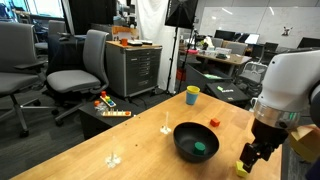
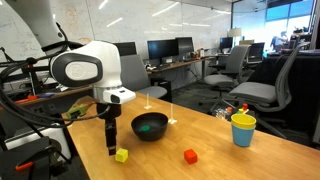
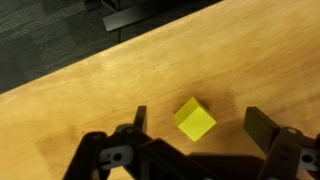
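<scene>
A yellow block (image 3: 195,119) lies on the wooden table, and in the wrist view it sits between and a little beyond the open fingers of my gripper. In exterior view 2 the same block (image 2: 122,155) is on the tabletop just beside the lowered gripper (image 2: 112,148). Exterior view 1 shows the block (image 1: 240,169) close to the fingers, partly hard to make out. Nothing is held. A black bowl (image 2: 150,126) with a green object (image 1: 199,147) inside stands behind the block.
A red block (image 2: 190,156) lies on open tabletop. Farther off stands a blue and yellow bucket (image 2: 243,130). A thin white stand (image 1: 167,124) rises near the bowl (image 1: 187,148), and another small white item (image 1: 113,160) sits at left. Much of the table is bare.
</scene>
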